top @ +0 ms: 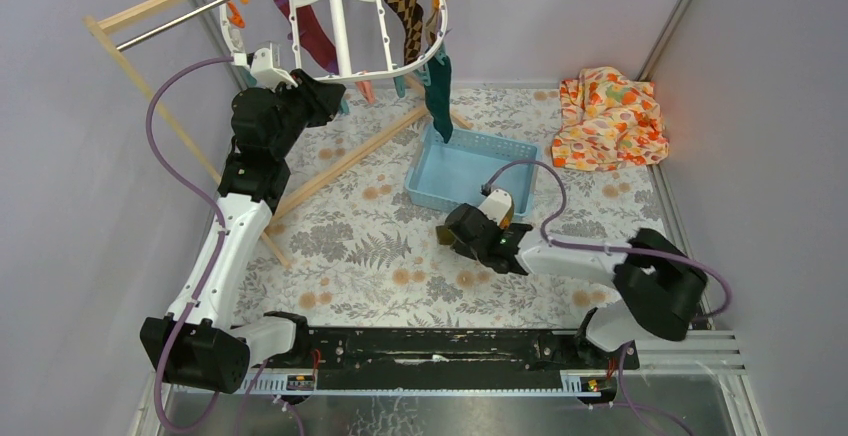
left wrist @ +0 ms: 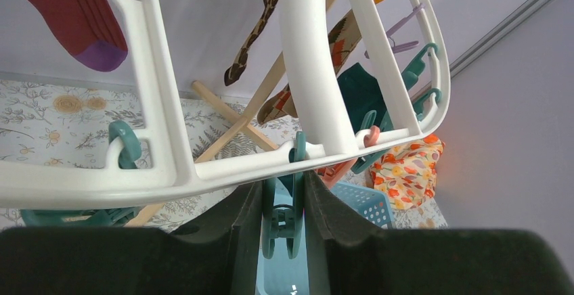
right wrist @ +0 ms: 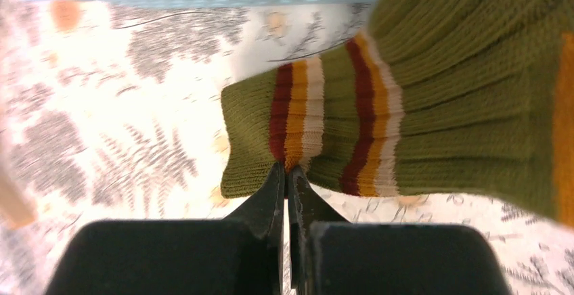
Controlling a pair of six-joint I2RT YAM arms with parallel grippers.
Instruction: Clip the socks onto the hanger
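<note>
The white hanger carries several socks and coloured clips at the top left. My left gripper is at its front bar, fingers around a teal clip; in the left wrist view the gripper has the clip between its fingertips. My right gripper is low in front of the blue bin. It is shut on an olive sock with maroon, orange and cream stripes, pinched near one end at the gripper's tips.
The blue bin stands behind the right gripper. A floral orange cloth lies at the back right. Wooden stand legs cross the floor on the left. The patterned floor at the front centre is fairly clear.
</note>
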